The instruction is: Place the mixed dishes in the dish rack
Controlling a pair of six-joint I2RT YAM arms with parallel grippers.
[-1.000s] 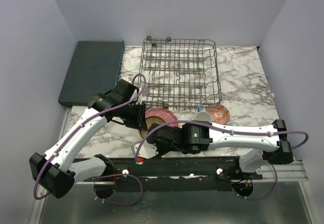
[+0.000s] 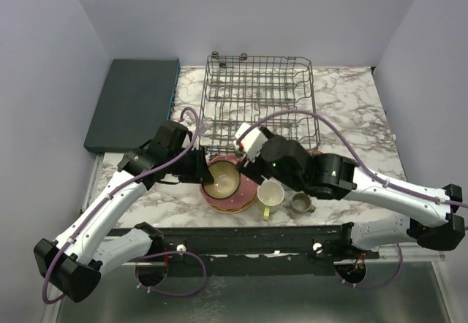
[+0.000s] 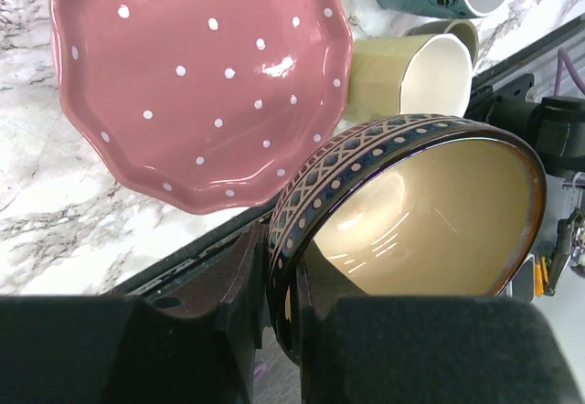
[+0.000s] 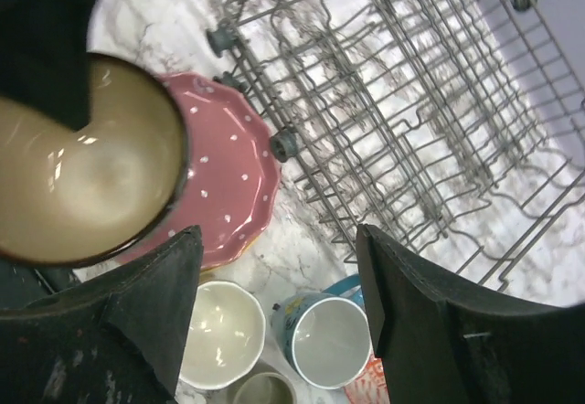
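A bowl (image 3: 430,212) with a cream inside and a patterned blue rim band is tilted on edge, my left gripper shut on its wall. From above, the bowl (image 2: 223,180) covers part of a pink polka-dot plate (image 3: 201,84) with a wavy edge. My right gripper is part open, nothing between its fingers, over the counter near the rack's front. Below it stand a pale yellow cup (image 4: 219,335), a blue flowered mug (image 4: 331,340) and a small grey-green cup (image 4: 262,388). The wire dish rack (image 2: 207,104) looks empty.
An orange patterned dish (image 4: 367,384) lies beside the blue mug, mostly hidden by the right arm from above. A dark flat box (image 2: 131,105) lies left of the rack. Marble counter (image 2: 347,107) is bare to the rack's right.
My right gripper has moved away from the bowl, rightward and back toward the rack, uncovering the bowl and cups. The left gripper still holds the bowl, which now faces upward more openly.
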